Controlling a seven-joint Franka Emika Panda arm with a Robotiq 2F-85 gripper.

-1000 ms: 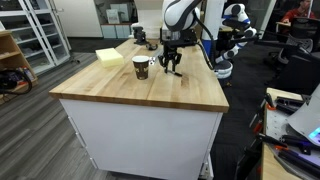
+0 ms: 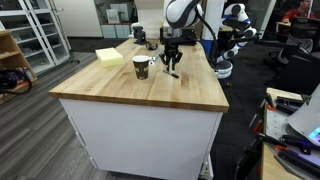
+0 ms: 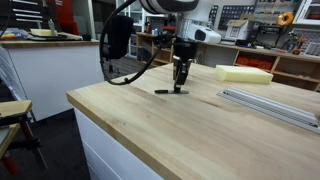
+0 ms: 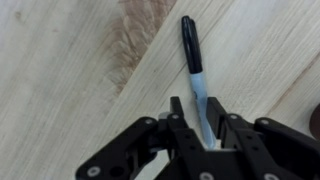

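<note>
A slim marker (image 4: 197, 75), with a black end and a grey-blue body, lies flat on the wooden tabletop (image 4: 70, 70). In the wrist view my gripper is part open, its fingertips apart. The marker's pale part runs between them, nearer the right finger (image 4: 214, 108), and its lower end is partly hidden by the gripper. From the second exterior view, the gripper (image 3: 179, 88) points down just over the marker (image 3: 170, 92). The first exterior view shows the marker (image 2: 174, 75) small, right below the gripper (image 2: 171, 69).
A dark cup with a light band (image 2: 141, 66) stands left of the gripper. Farther off are a pale yellow block (image 2: 109, 56) and metal rails (image 3: 270, 106). The tabletop's near side (image 3: 150, 125) is bare up to its edge.
The arm has shifted slightly, bringing the gripper up a little from the marker. The marker, the cup and the yellow block appear to be where they were.
</note>
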